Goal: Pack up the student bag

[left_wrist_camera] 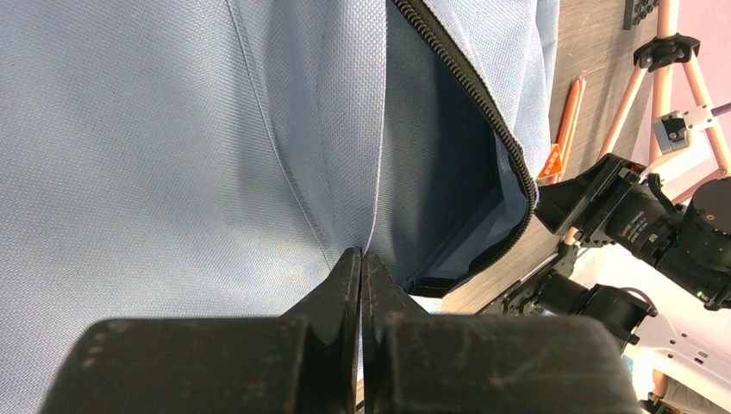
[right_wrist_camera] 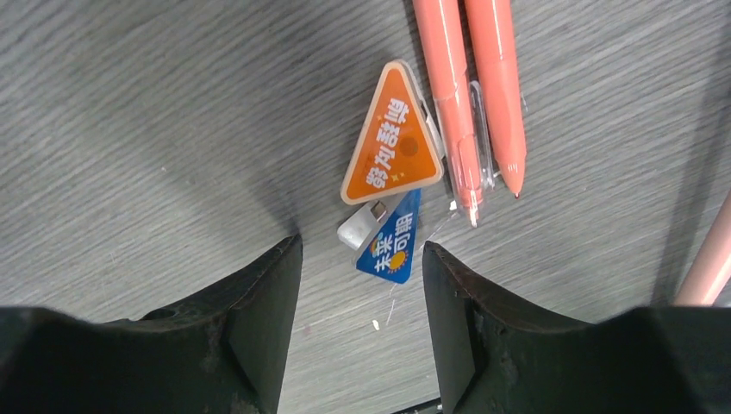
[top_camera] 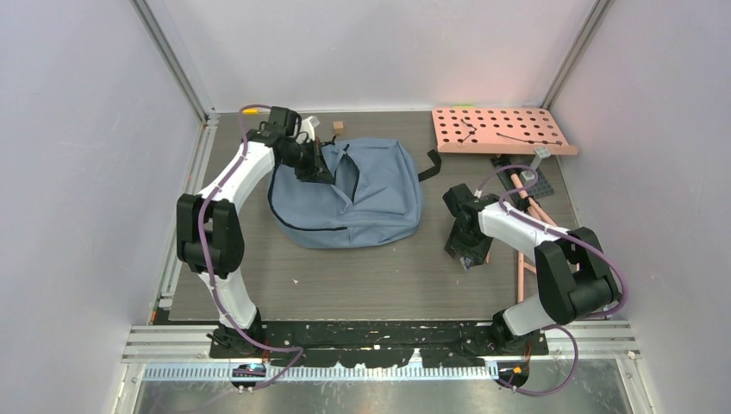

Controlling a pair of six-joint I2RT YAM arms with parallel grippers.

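Observation:
The blue-grey fabric bag (top_camera: 371, 207) lies in the middle-left of the table, its zipped opening (left_wrist_camera: 470, 95) parted. My left gripper is shut at the fold beside that opening; whether fabric is between its fingertips is hard to tell. My right gripper is open, low over a small blue triangular item (right_wrist_camera: 390, 243) with a white part, its fingers either side of it. An orange triangular item (right_wrist_camera: 392, 138) and salmon pens (right_wrist_camera: 446, 60) lie just above these in the right wrist view.
A salmon perforated board (top_camera: 504, 129) stands at the back right, with dark pieces and salmon rods (top_camera: 521, 285) along the right side. A small tan block (top_camera: 338, 127) sits behind the bag. The front middle of the table is clear.

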